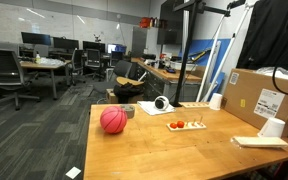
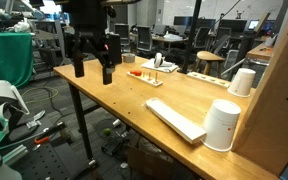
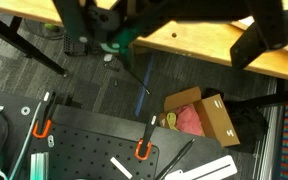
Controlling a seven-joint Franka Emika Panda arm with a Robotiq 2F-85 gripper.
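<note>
My gripper point(image 2: 93, 74) hangs at the upper left of exterior view 2, near the table's edge, its two dark fingers apart and nothing visible between them. The wrist view also has the gripper with a wide gap, looking down past the table's edge. On the wooden table point(image 1: 144, 155) rests a pink-red ball point(image 1: 113, 120). A small pale rack point(image 1: 186, 126) carries red balls and thin pegs. Along the table's edge lies a long white block point(image 2: 175, 120), with a white cup point(image 2: 222, 125) standing close to its end.
A large cardboard box point(image 1: 256, 97) stands at the table's right side. Farther back are a second white cup point(image 2: 242, 81) and a white ring point(image 1: 162, 103). Below the table, a small open carton point(image 3: 201, 119) lies among tools. Much of the tabletop's middle is bare.
</note>
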